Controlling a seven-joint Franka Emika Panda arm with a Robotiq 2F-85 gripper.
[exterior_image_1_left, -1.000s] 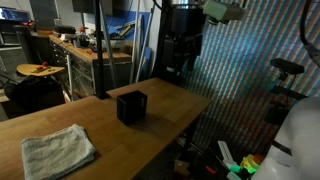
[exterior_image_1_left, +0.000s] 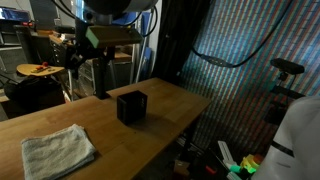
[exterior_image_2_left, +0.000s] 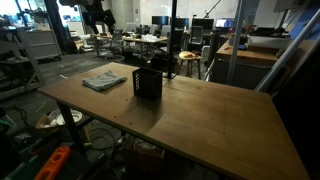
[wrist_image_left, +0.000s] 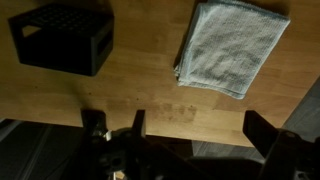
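Note:
A grey-white cloth (exterior_image_1_left: 57, 152) lies flat on the wooden table, at the left in exterior view 1; it also shows as a pale towel (exterior_image_2_left: 104, 80) in exterior view 2. A black open box (exterior_image_1_left: 131, 107) with perforated sides stands on the table to its right. High above the tabletop is my gripper, its two fingers wide apart and nothing between them. From the wrist camera, the cloth (wrist_image_left: 232, 45) appears at the upper right and the black box (wrist_image_left: 65, 35) at the upper left. Neither is touched by the gripper.
The wooden table (exterior_image_2_left: 215, 115) is bare to the right of the box in exterior view 2. A thin dark upright post (exterior_image_2_left: 172, 40) rises behind the table. Desks and chairs stand farther back.
In exterior view 1 my arm has swung leftward, from over the table's right side to above the area between box and cloth. Cloth and box have stayed put.

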